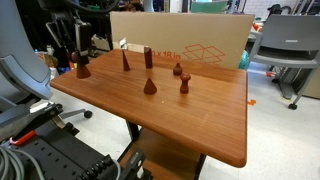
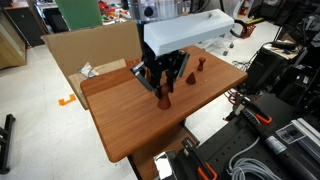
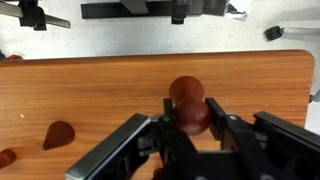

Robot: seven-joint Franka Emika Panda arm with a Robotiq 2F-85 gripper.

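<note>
My gripper (image 1: 81, 60) is shut on a reddish-brown turned piece (image 1: 83, 71), which hangs upright near the left end of the wooden table. From exterior view 2, the same piece (image 2: 164, 99) shows below the gripper (image 2: 159, 84). Looking down in the wrist view, I see its round knob top (image 3: 193, 115) between the dark fingers. Whether its base touches the wood cannot be told.
On the table stand a cone (image 1: 150, 87), a knobbed piece (image 1: 184, 85), a small round piece (image 1: 178, 69), a dark cylinder (image 1: 148, 55) and a tall cone (image 1: 126, 61). A cardboard panel (image 1: 225, 38) lines the back. The right front of the table is clear.
</note>
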